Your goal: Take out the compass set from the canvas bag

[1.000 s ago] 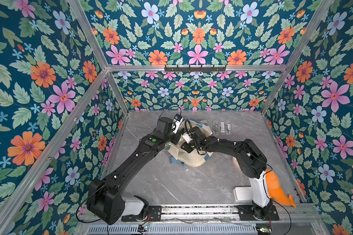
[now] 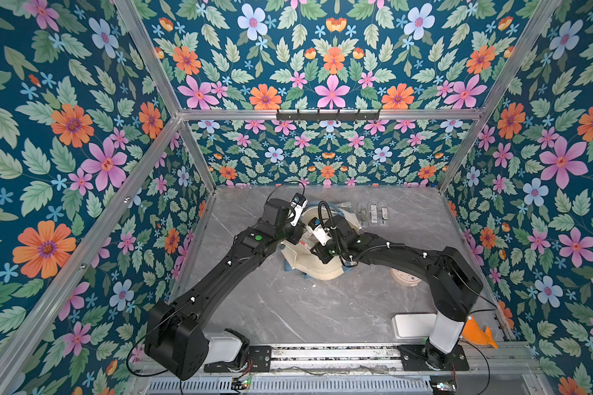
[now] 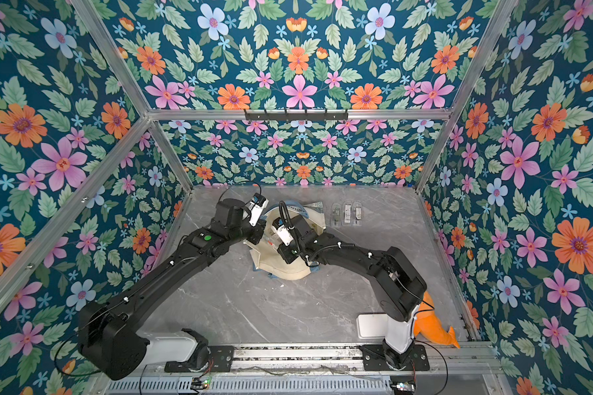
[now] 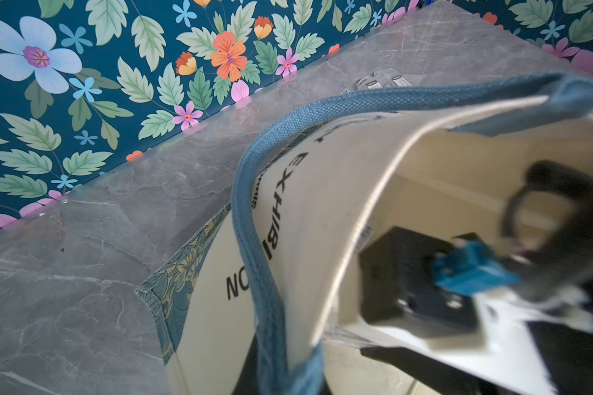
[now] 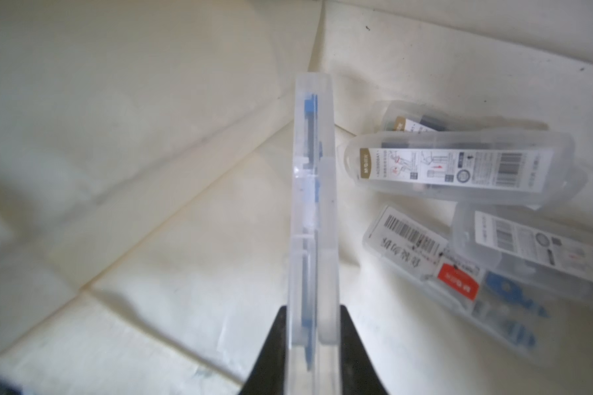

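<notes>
The cream canvas bag (image 4: 207, 335) with blue trim stands with its mouth open. At its rim, my left gripper is shut on the blue-edged cloth, its dark fingertips just showing at the bottom of the left wrist view. Inside the bag, my right gripper is shut on a clear compass set (image 5: 314, 210) with blue parts, seen edge-on and pointing up the right wrist view. It hangs above the bag's floor. Several other compass sets, such as the labelled case (image 5: 454, 164) and the red-tagged case (image 5: 458, 279), lie to its right.
Clear cases (image 2: 373, 212) lie on the grey table behind and right of the bag. A round pinkish object (image 2: 405, 277), a white box (image 2: 413, 326) and an orange toy (image 2: 479, 333) sit toward the right. The front middle of the table is clear.
The right gripper has risen. The left gripper stays at the rim.
</notes>
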